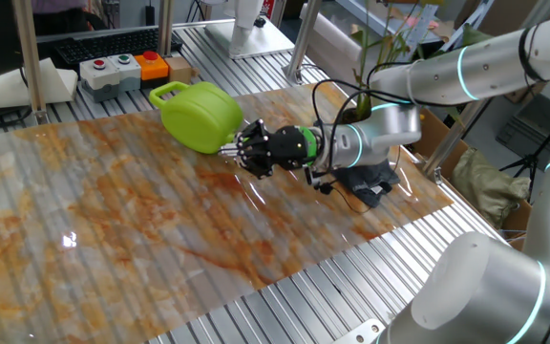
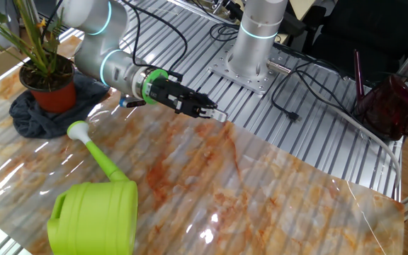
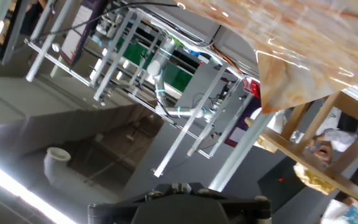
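Observation:
My gripper [image 2: 217, 114] hangs over the marbled sheet, pointing away from the potted plant. Its metal fingertips look close together in exterior view 2, but I cannot make out whether they are apart, and nothing shows held there. In exterior view 1 the gripper [image 1: 229, 150] overlaps the edge of a green watering can [image 1: 199, 117]. Exterior view 2 shows that watering can [image 2: 94, 216] well apart from it, lying on its side with its spout toward the plant. Only the dark gripper body is visible at the bottom of the wrist view; the fingertips cannot be seen.
A potted plant [image 2: 54, 92] stands on dark cloth [image 2: 30, 120] beside the arm. A dark red pitcher [image 2: 392, 106] sits off the sheet. Button boxes [image 1: 113, 76] line the back. Most of the marbled sheet [image 1: 94, 229] is clear.

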